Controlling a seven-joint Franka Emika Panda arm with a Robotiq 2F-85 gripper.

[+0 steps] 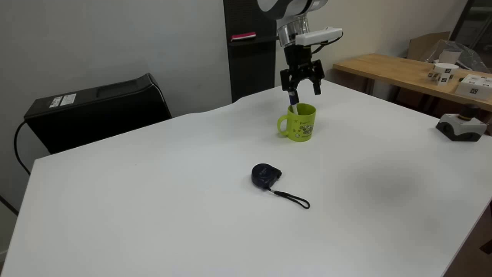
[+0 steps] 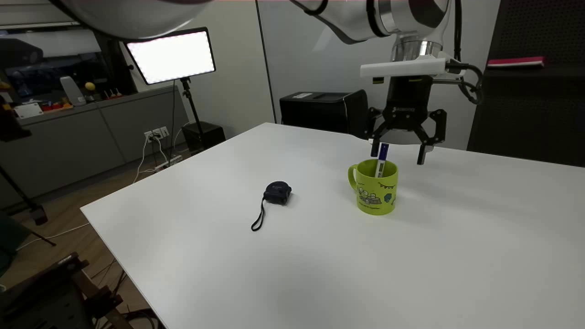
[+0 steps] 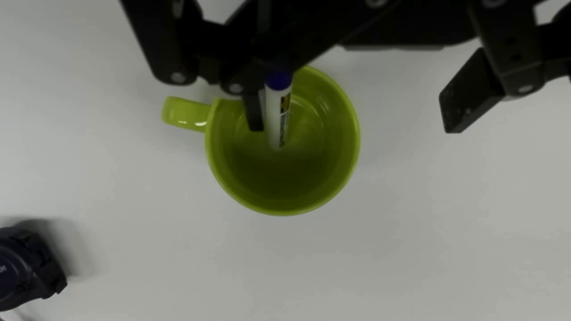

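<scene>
A green mug (image 1: 300,125) stands upright on the white table, its handle to the left in exterior view 1. Inside it leans a white marker (image 2: 381,164) with a blue cap, its upper end rising above the rim. My gripper (image 2: 398,156) is open above the mug, with its fingers spread wide. In the wrist view, one finger (image 3: 254,111) is close beside the marker over the mug (image 3: 283,200), while the other finger (image 3: 464,99) hangs outside the rim, over bare table. The marker (image 3: 277,120) is not clamped; whether that near finger touches it I cannot tell.
A dark tape measure (image 1: 265,176) with a black strap lies on the table nearer the camera in exterior view 1. At the right edge sits a grey and black button box (image 1: 461,125). The rest of the white table (image 1: 152,198) is clear.
</scene>
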